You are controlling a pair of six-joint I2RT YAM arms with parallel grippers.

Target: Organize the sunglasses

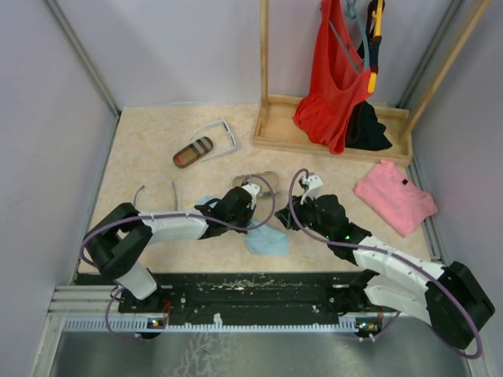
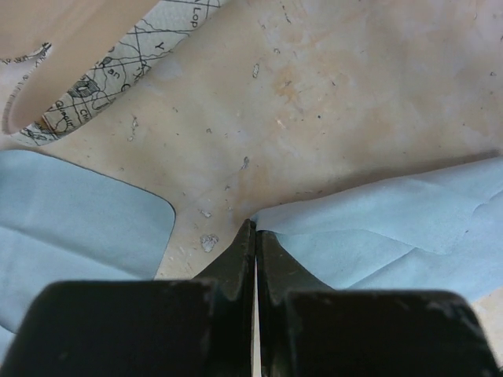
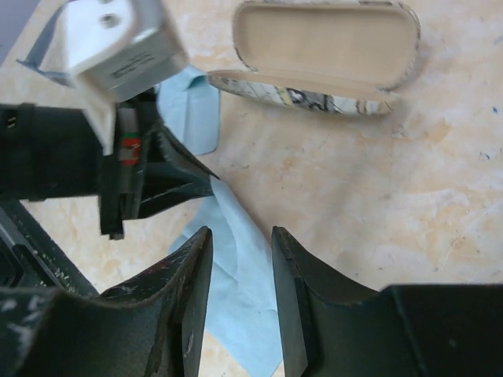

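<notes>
My left gripper is shut on the raised edge of a light blue cloth (image 2: 416,228). A second blue cloth (image 2: 86,220) lies flat to its left. An open beige glasses case (image 3: 326,43) with map print sits behind them. My right gripper hovers over the front cloth, fingers part open, empty. In the top view, a striped case (image 1: 192,152) and white-framed glasses (image 1: 232,140) lie at back left; grey glasses (image 1: 176,191) lie at left, partly hidden by the left arm.
A wooden rack (image 1: 275,122) with red and black garments stands at the back right. A pink folded garment (image 1: 395,196) lies at right.
</notes>
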